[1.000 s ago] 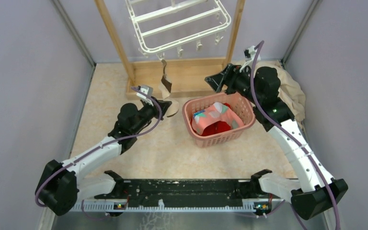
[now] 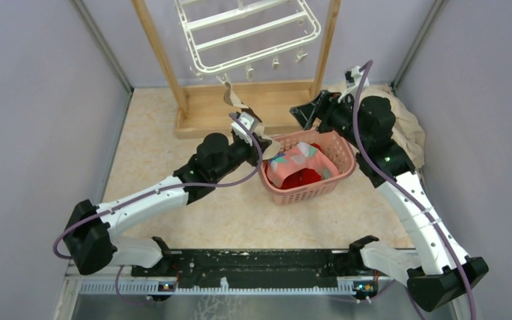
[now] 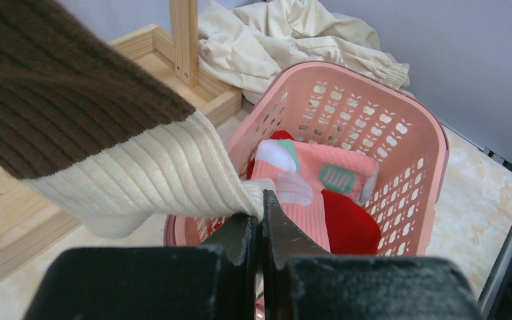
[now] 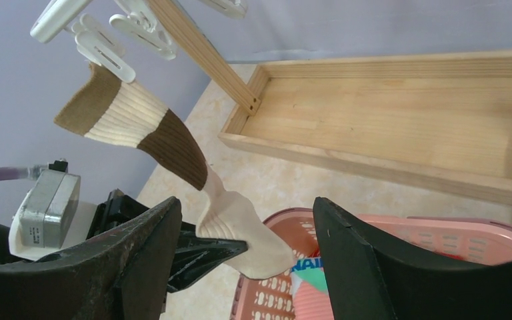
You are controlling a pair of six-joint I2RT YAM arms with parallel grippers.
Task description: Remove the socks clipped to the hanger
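A brown and cream striped sock (image 4: 170, 143) still hangs by its upper end from a white clip (image 4: 106, 55) of the hanger (image 2: 253, 33). Lower down, my left gripper is shut on the sock's cream part, and the sock stretches slantwise from clip to fingers. Its cream toe (image 2: 272, 149) sticks out at the left rim of the pink basket (image 2: 307, 193). Pink patterned socks (image 3: 300, 173) and red cloth (image 3: 351, 225) lie inside that basket. Above the basket's far side, my right gripper (image 2: 302, 115) stands open and empty.
Several empty clips (image 2: 275, 62) hang along the hanger's front edge. A wooden stand (image 2: 253, 107) rises behind the basket. Crumpled cream cloth (image 2: 403, 123) lies at the right. Open table (image 2: 150, 160) shows left of the stand.
My left gripper has moved right toward the basket, drawing the sock's lower end along, so it now slants more. The right arm has shifted only slightly to the right.
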